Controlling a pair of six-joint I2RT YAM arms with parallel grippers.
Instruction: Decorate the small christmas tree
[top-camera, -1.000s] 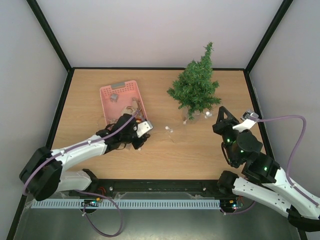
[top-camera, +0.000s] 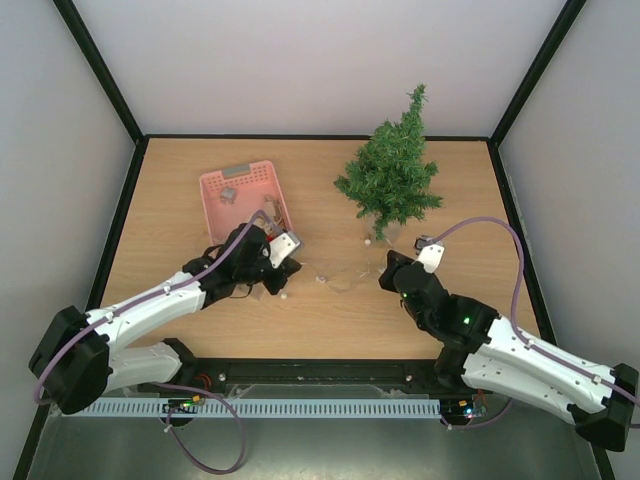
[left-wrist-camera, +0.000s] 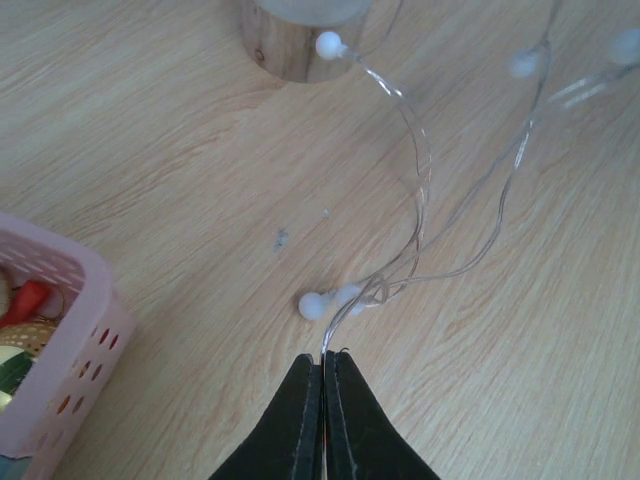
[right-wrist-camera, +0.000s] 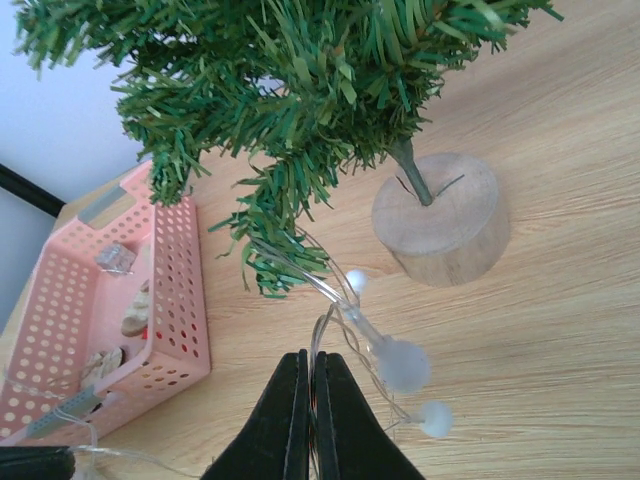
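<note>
The small green Christmas tree (top-camera: 391, 170) stands at the back right on a round wooden base (right-wrist-camera: 445, 225). A clear light string with white bulbs (left-wrist-camera: 415, 205) runs across the table between my two arms. My left gripper, in front of the basket, is shut on the string's thin wire. The right gripper is also shut on the wire, in front of the tree, with bulbs hanging beside its fingers. In the right wrist view, part of the string lies against a low branch or in front of it; which one, I cannot tell.
A pink basket (right-wrist-camera: 175, 300) with small ornaments stands left of the tree, close to my left arm. Bare wooden table (top-camera: 330, 330) lies between the arms and along the front edge.
My right gripper has come down and left from the right side toward the table's middle. The string between the arms has shifted with it. The left arm has moved only a little.
</note>
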